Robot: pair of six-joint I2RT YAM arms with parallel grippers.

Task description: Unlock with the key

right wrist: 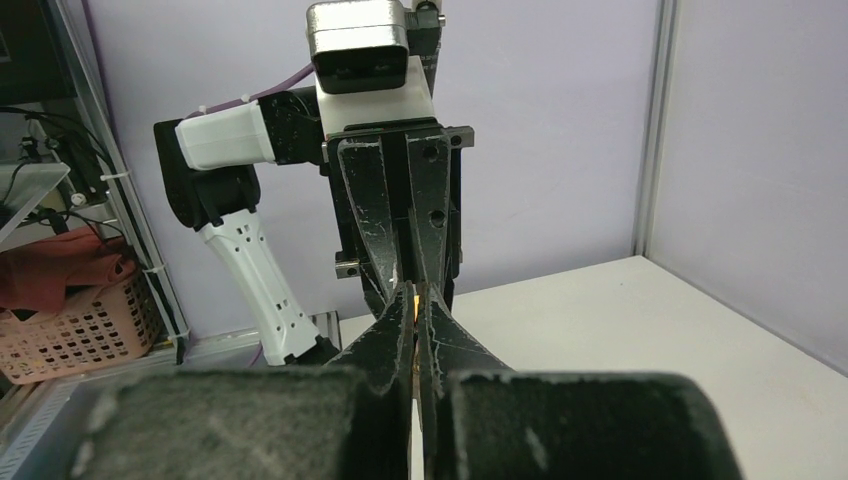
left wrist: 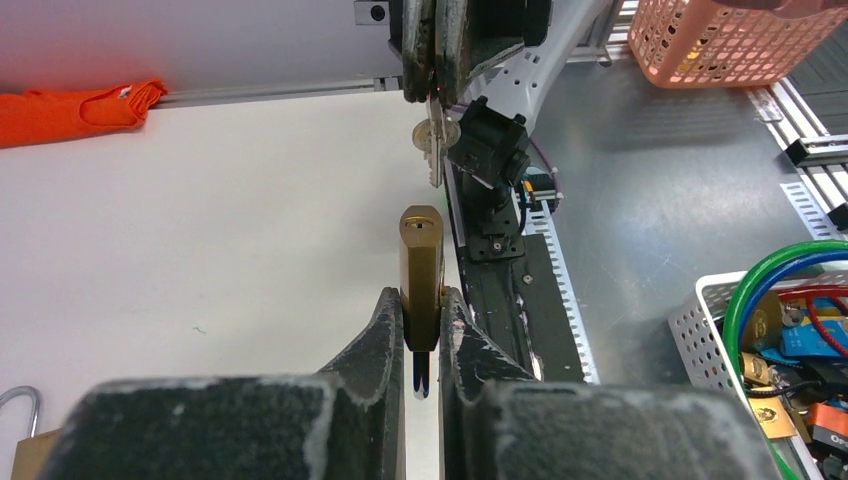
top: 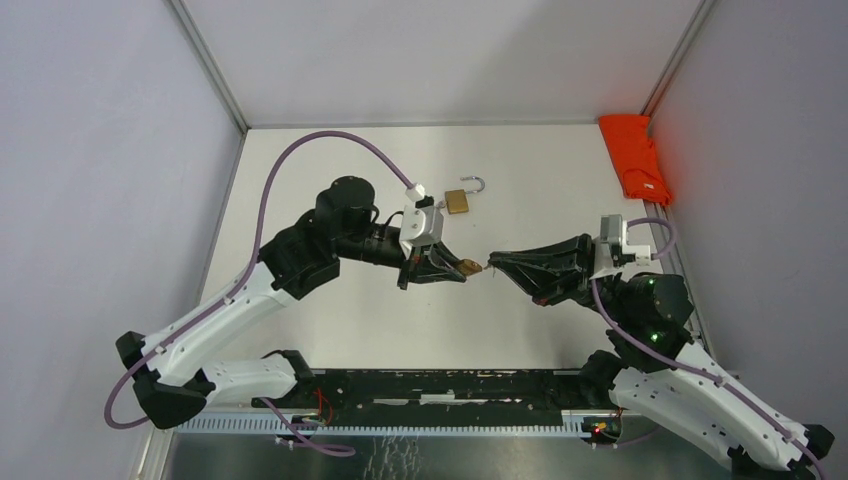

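A brass padlock (left wrist: 421, 265) is pinched between the fingers of my left gripper, its keyhole end facing up in the left wrist view. Just above that end hangs a silver key (left wrist: 435, 150), with my right gripper shut on its head; another key dangles alongside. A small gap shows between key tip and padlock in that view. From above, the padlock (top: 468, 267) and the right gripper (top: 491, 262) nearly meet over the middle of the table. In the right wrist view, the right gripper's fingers hide the key.
A second brass padlock (top: 456, 201) lies on the table with its shackle swung out. An orange cloth (top: 637, 160) rests at the far right corner. The front half of the white table (top: 430, 330) is bare.
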